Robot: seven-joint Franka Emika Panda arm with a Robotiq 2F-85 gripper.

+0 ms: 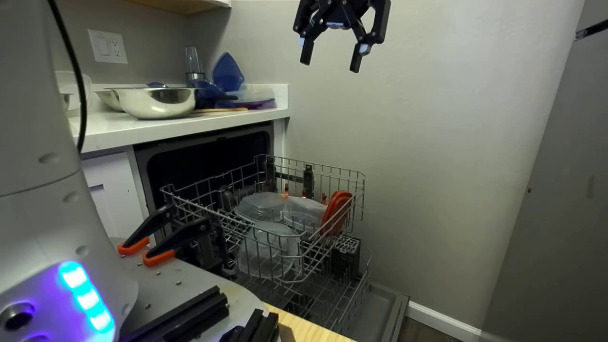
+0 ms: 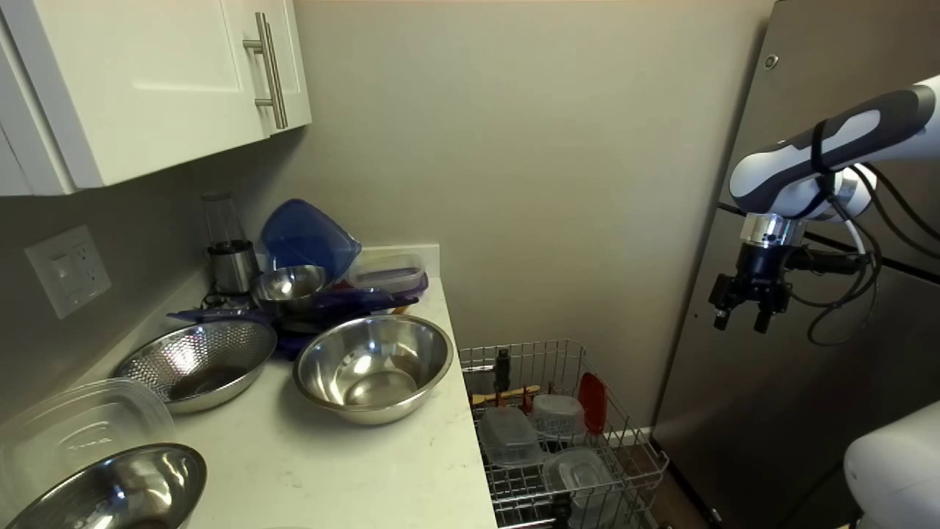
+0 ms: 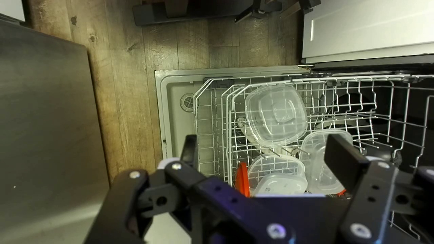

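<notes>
High above the open dishwasher hangs my gripper, its two black fingers spread wide with nothing between them. Below it, the upper dishwasher rack is pulled out. Clear plastic containers lie in this rack: a large square one near one side, another deeper in, and a third partly hidden by the gripper body in the wrist view. A red lid stands on edge against the rack's wires. In the second exterior view my gripper is well right of the rack, in front of the steel fridge.
On the white counter are a steel bowl, a colander, blue lids and a clear lid. The fridge stands opposite the dishwasher. An upper cabinet overhangs the counter. Air around the gripper is free.
</notes>
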